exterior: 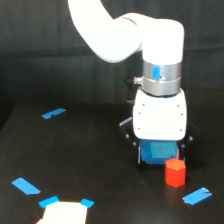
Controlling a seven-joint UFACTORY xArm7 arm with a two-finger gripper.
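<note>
A small red block [175,173] stands on the dark table, at the front right corner of a blue patch [157,152]. Just behind that block is my white gripper [160,150], low over the patch and partly covering it. Its dark fingers show to the left and right of the white body, spread wide, so it looks open. The red block is in front of the fingers, with no sign of being held. The exact fingertips are hard to make out against the dark table.
Blue tape pieces lie at the far left [54,113], near left [26,186] and near right [197,196]. A pale object [64,213] with blue tape strips beside it sits at the front edge. The table's left and middle are clear.
</note>
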